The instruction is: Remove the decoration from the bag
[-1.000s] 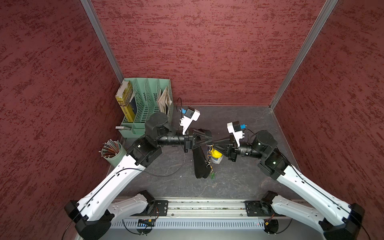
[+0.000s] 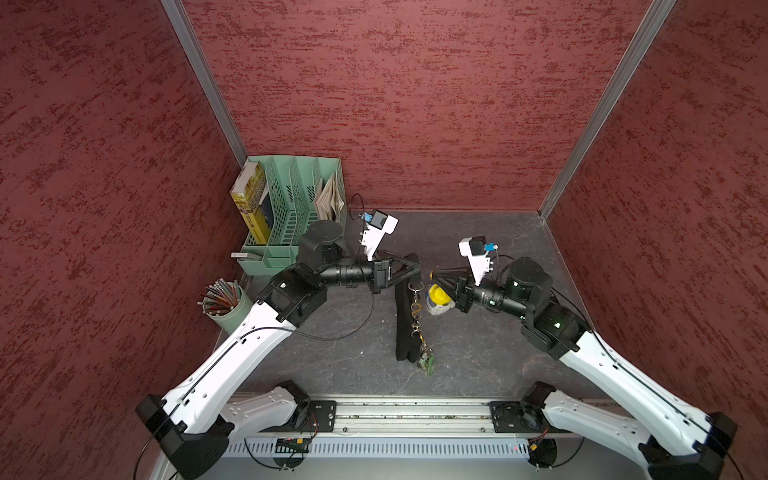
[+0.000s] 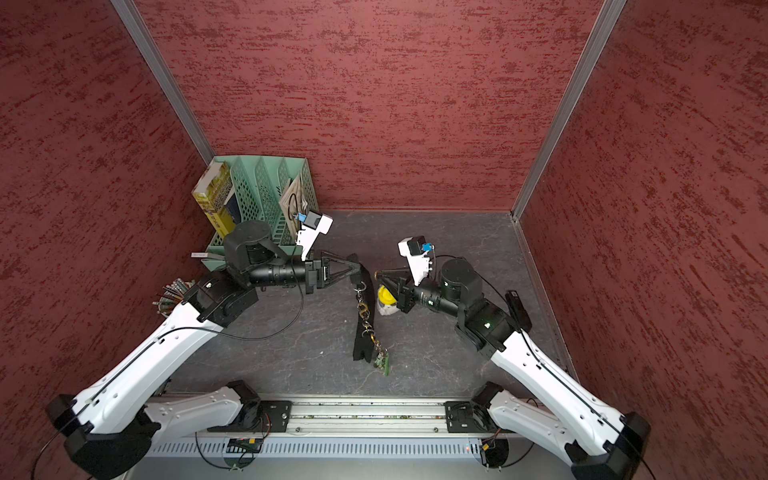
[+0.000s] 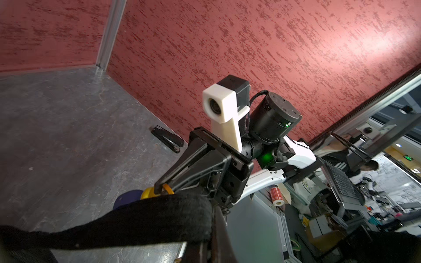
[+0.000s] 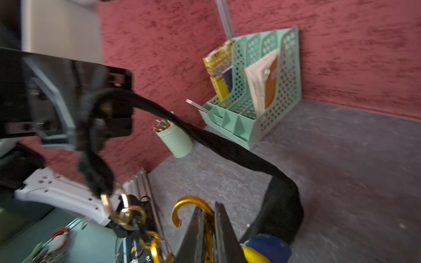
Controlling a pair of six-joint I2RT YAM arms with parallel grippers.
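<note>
A black bag hangs by its strap at my left gripper, which is shut on that strap. A chain of gold rings dangles from the strap, with a small green charm at its lower end. Just right of them my right gripper is shut on a gold hook, apart from the hanging chain in the right wrist view. A decoration with a yellow top and a blue part hangs below the right gripper.
A mint file rack with books and papers stands at back left, a pen cup in front of it. A stapler lies on the right. The back right of the grey surface is clear.
My right gripper has moved slightly up with the yellow decoration, separating from the chain.
</note>
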